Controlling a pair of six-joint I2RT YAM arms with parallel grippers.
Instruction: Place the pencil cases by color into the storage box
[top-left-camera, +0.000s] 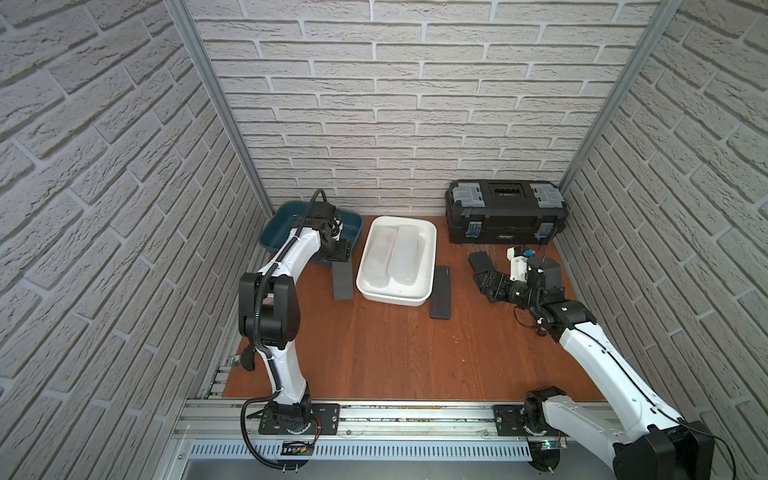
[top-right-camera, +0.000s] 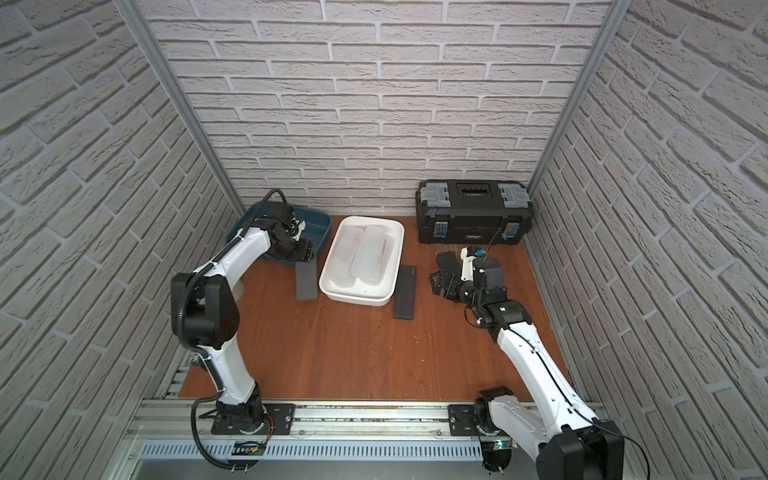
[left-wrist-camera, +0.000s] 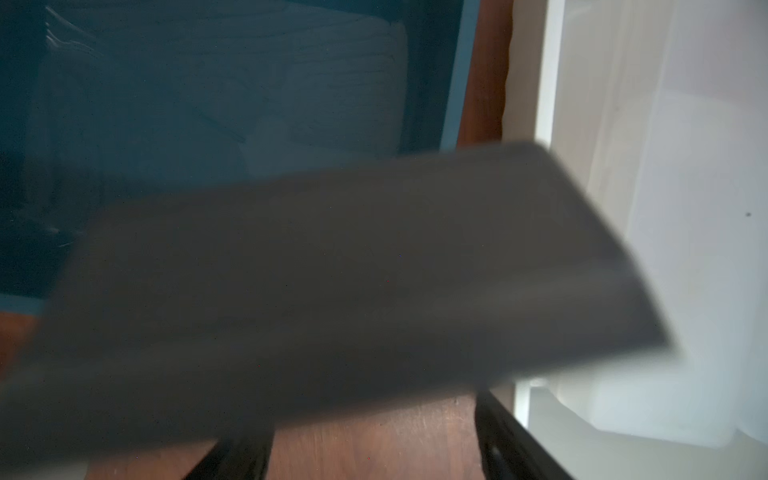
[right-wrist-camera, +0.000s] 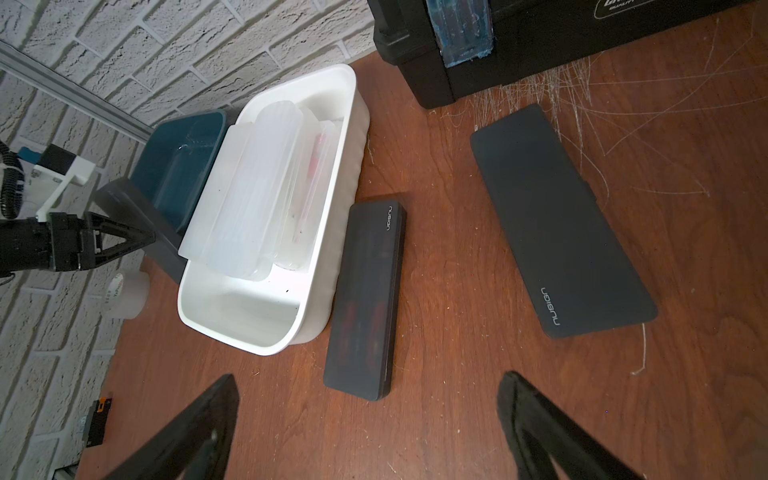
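My left gripper (top-left-camera: 341, 253) holds a dark grey pencil case (top-left-camera: 343, 280) at the front rim of the teal bin (top-left-camera: 276, 240); the case fills the lower left wrist view, blurred. The white bin (top-left-camera: 429, 256) holds translucent cases (top-left-camera: 406, 254). A dark case (right-wrist-camera: 364, 296) lies right of it, another (right-wrist-camera: 564, 220) farther right, below my right gripper, which is open with nothing between its fingers.
A black toolbox (top-left-camera: 506, 216) stands at the back right. A roll of tape (right-wrist-camera: 126, 296) lies at the left. The front middle of the table is clear.
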